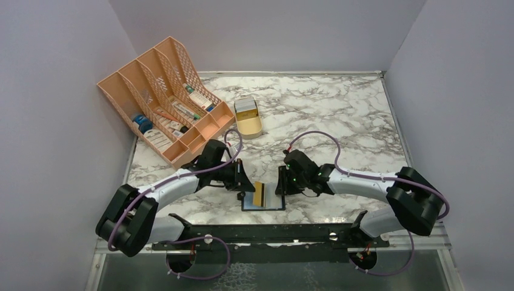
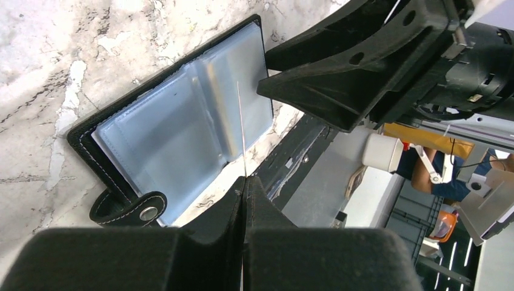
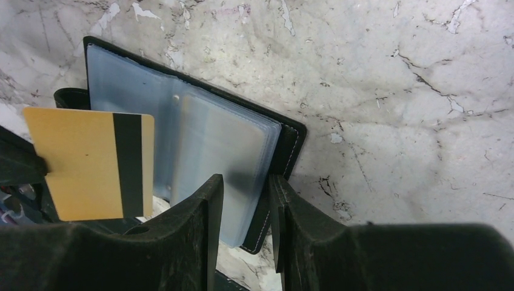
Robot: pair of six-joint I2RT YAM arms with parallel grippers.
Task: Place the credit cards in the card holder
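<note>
The open black card holder (image 1: 276,205) lies flat near the table's front edge, its clear bluish pockets (image 2: 160,124) facing up. Pinched in my shut left gripper is a gold card with a black stripe; the left wrist view catches it almost edge-on as a thin line. That card hangs over the left and middle of the holder, apparently above the pockets. My right gripper stands part open at the holder's right edge, one finger over the clear pocket and the other by the black border. Whether it touches the pocket, I cannot tell.
Behind the arms stands a tan box (image 1: 248,125) with cards in its back part. A slanted peach organizer (image 1: 170,100) with tubes and bottles fills the back left. Open marble tabletop (image 1: 327,109) stretches across the back right.
</note>
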